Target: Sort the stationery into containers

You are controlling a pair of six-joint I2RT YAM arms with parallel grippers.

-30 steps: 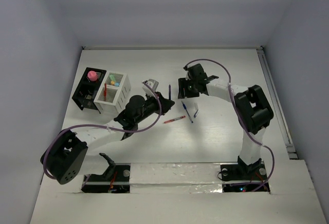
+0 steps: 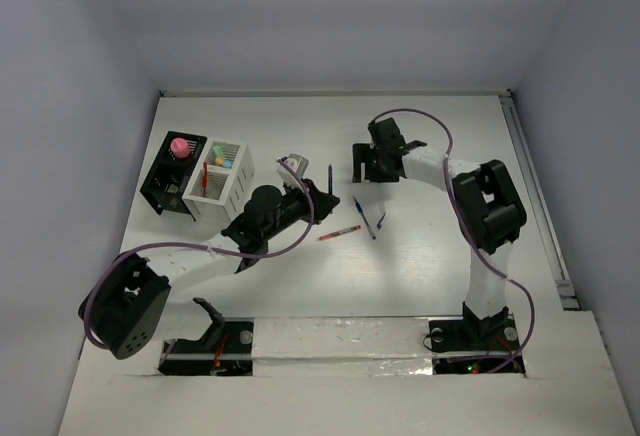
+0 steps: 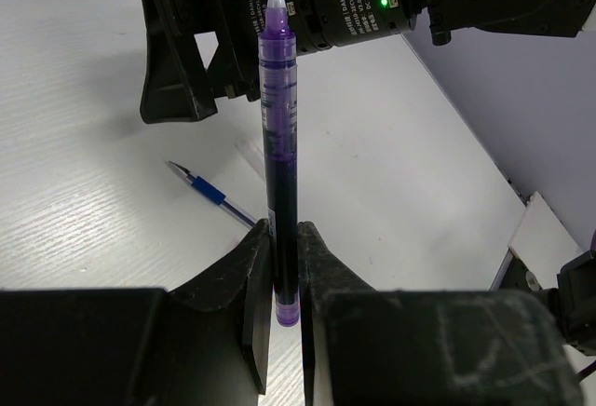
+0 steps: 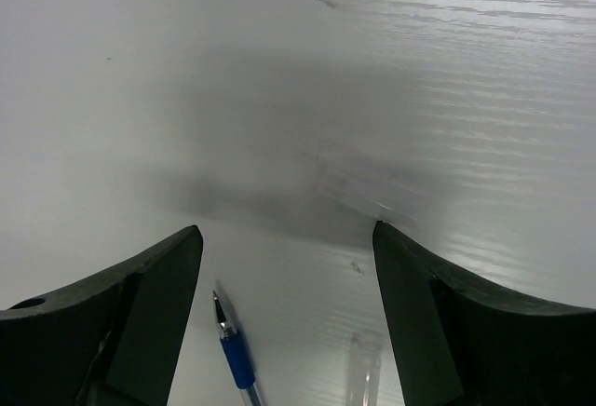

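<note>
A purple pen (image 3: 279, 127) stands upright, tip up, with my left gripper shut around its lower part. My right gripper hangs open just over the table, nothing between its fingers. Beneath it in the right wrist view is a faint clear patch (image 4: 368, 187); I cannot tell what it is. A blue-grip pen (image 4: 237, 355) lies in front of it, with a clear-ended item (image 4: 363, 369) to its right. From above, the blue pen (image 2: 364, 218), a short dark item (image 2: 381, 221) and a red marker (image 2: 339, 233) show on the table.
A white divided container (image 2: 237, 192) at the left has a red item and small coloured pieces in it. Against it stands a black box (image 2: 153, 184) with a pink roll (image 2: 180, 147). The table's back and right-front areas are clear. Both arms are close together mid-table.
My right gripper has shifted slightly right and toward the back, away from the blue pen. The left arm stays still with its pen.
</note>
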